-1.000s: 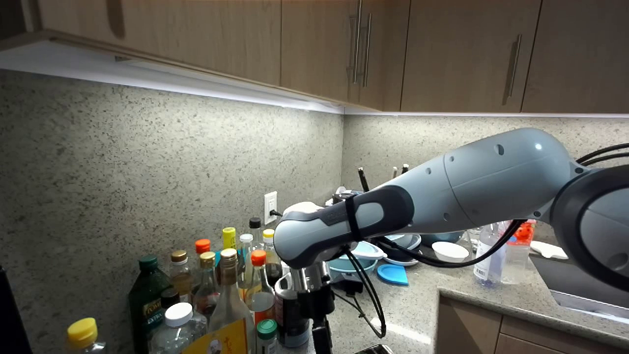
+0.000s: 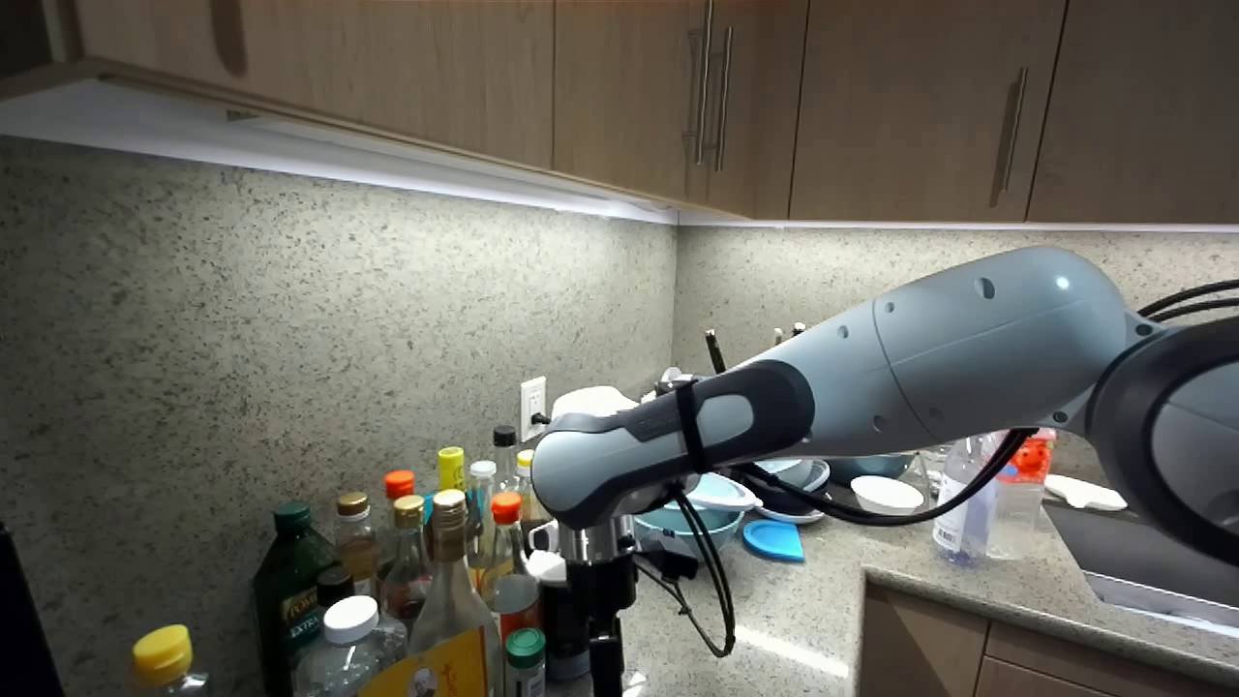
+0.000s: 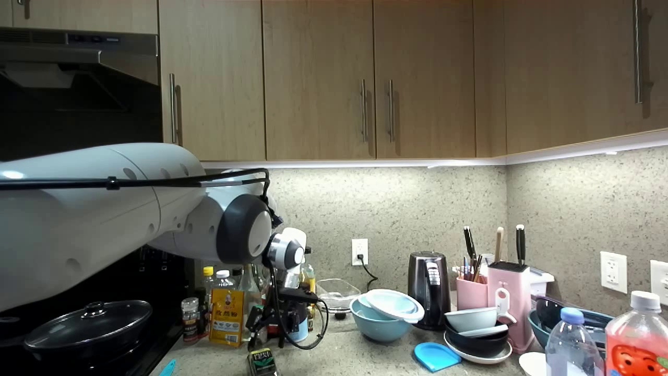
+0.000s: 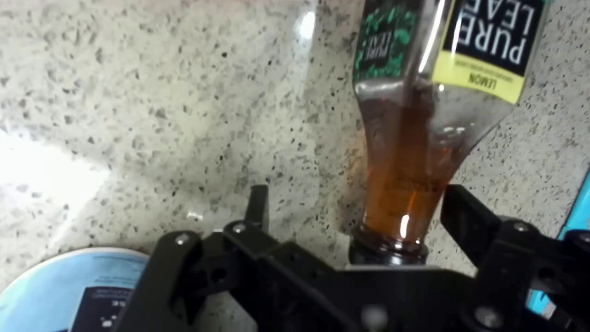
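A Pure Leaf lemon tea bottle [image 4: 409, 138] appears to lie on its side on the speckled counter, its neck pointing towards my gripper. In the wrist view my gripper is open, its fingers wide apart. The bottle's neck is between them, close to the right finger [image 4: 467, 221], while clear counter shows between it and the left one; contact cannot be made out. Exterior view 2 has the bottle's label [image 3: 261, 360] at the bottom edge, beneath the gripper [image 3: 266, 329]. Exterior view 1 cuts off the fingertips.
Several sauce bottles [image 2: 447, 604] crowd the wall side. A blue-labelled container [image 4: 72, 287] stands at lower left in the wrist view, and a teal object [image 4: 578, 204] at the right edge. Bowls [image 3: 379, 322] and a blue dustpan-like piece [image 3: 436, 356] lie farther along the counter.
In exterior view 1 the wrist has shifted slightly left, and the hand now hangs more upright.
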